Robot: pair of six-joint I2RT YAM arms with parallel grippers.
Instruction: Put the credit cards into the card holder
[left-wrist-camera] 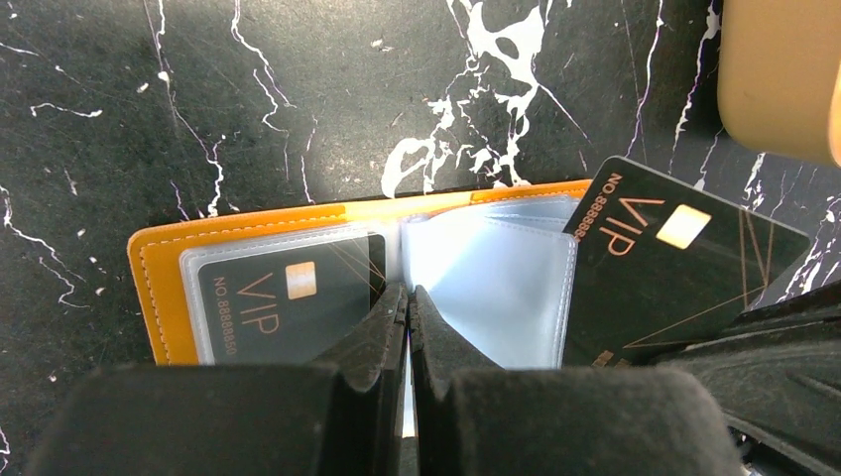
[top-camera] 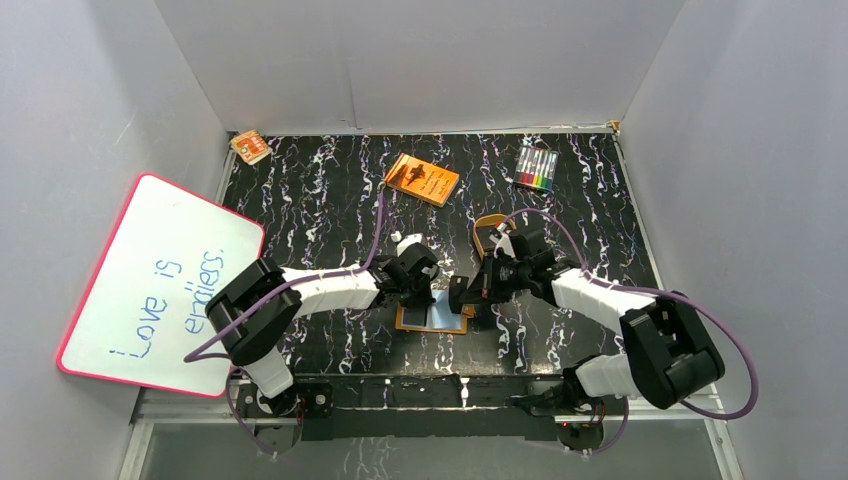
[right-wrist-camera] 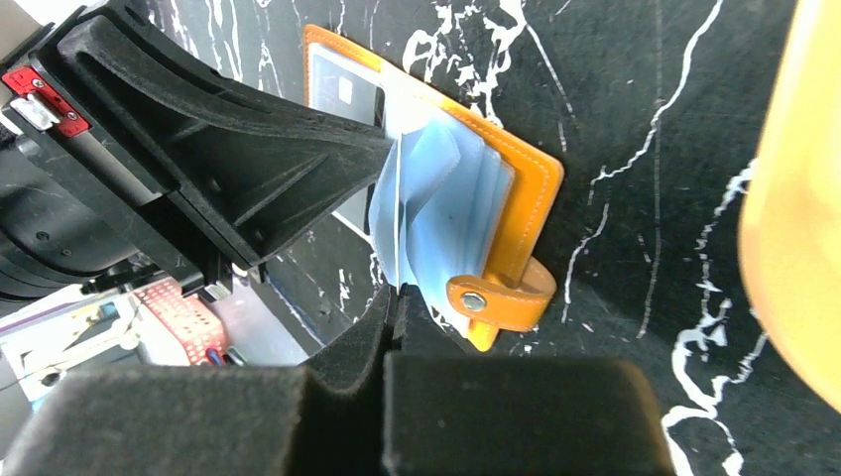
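The orange card holder [left-wrist-camera: 169, 238] lies open at the table's front middle, with a VIP card [left-wrist-camera: 258, 317] in its left sleeve. My left gripper is shut over the middle of the holder, at the clear blue sleeves [left-wrist-camera: 486, 288]. My right gripper is shut on a black VIP card [left-wrist-camera: 684, 258], held tilted at the right edge of those sleeves. In the right wrist view the card appears edge-on. Whether its edge is inside a sleeve I cannot tell.
An orange tray [right-wrist-camera: 793, 218] is right behind the holder. A book [top-camera: 422, 180] and markers [top-camera: 535, 168] lie at the back, a small orange pack [top-camera: 251, 147] at the back left. A whiteboard [top-camera: 150, 300] fills the left side.
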